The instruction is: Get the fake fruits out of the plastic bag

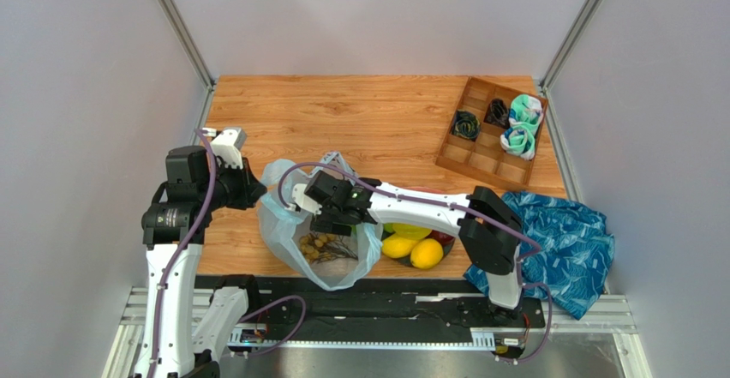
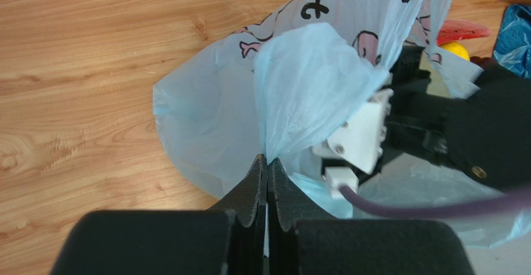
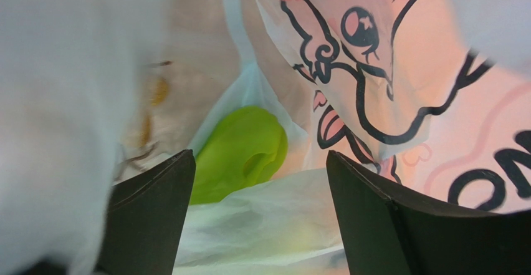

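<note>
A pale blue plastic bag point(image 1: 278, 232) with printed cartoons stands on the table's front middle. My left gripper is shut on a pinched fold of the bag, lifting it at its left side. My right gripper is open inside the bag, with a green fake fruit point(image 3: 240, 144) beyond its fingers. Yellowish-brown items point(image 1: 317, 245) also lie in the bag. Yellow fruits point(image 1: 426, 254) and other fruits sit on a dark plate right of the bag, partly under my right arm.
A wooden divided box point(image 1: 463, 155) with cloths stands at the back right. A blue patterned cloth point(image 1: 565, 249) lies at the front right. The back left and middle of the table are clear.
</note>
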